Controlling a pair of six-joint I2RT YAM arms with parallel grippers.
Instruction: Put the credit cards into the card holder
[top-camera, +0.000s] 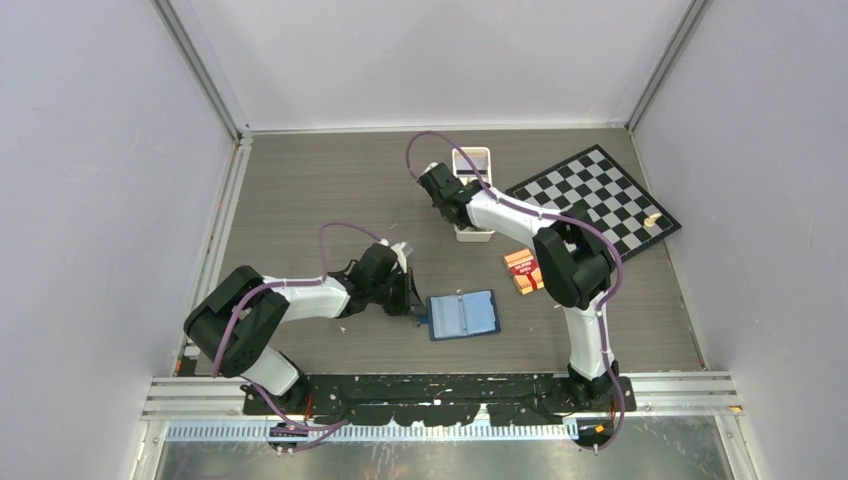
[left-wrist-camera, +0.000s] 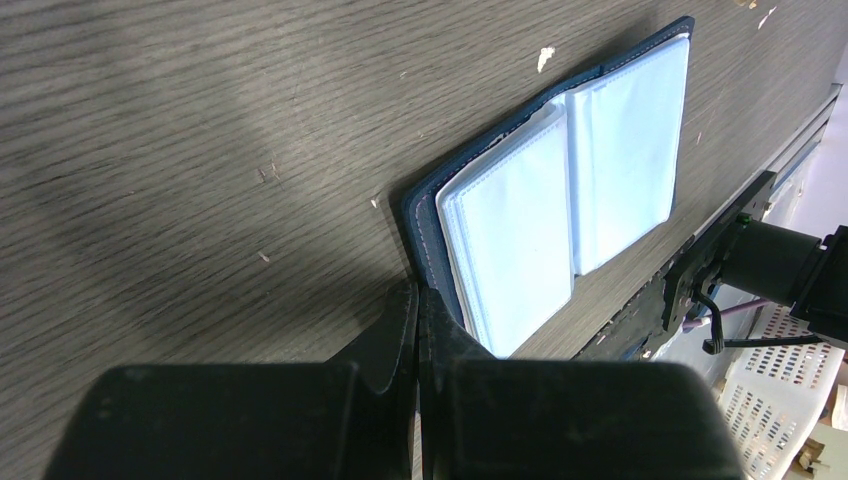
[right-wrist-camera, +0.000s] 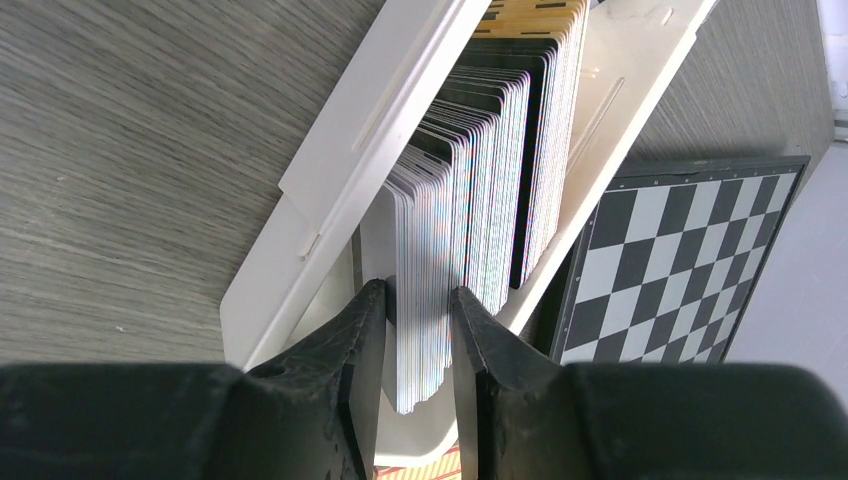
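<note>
The open card holder (top-camera: 463, 314), dark blue with pale blue pockets (left-wrist-camera: 512, 230), lies near the front of the table. My left gripper is shut at its left edge, nothing visible between the fingers. In the right wrist view, a long white box (right-wrist-camera: 260, 290) holds stacks of cards (right-wrist-camera: 485, 150). My right gripper is part open over the front stack, its fingertips on either side of some white cards; whether it grips them is unclear. In the top view that box is largely hidden under the right arm.
A checkerboard (top-camera: 595, 200) lies at the back right with a small yellow piece on it. An orange-red pack (top-camera: 525, 270) sits right of the holder. The back left of the table is clear.
</note>
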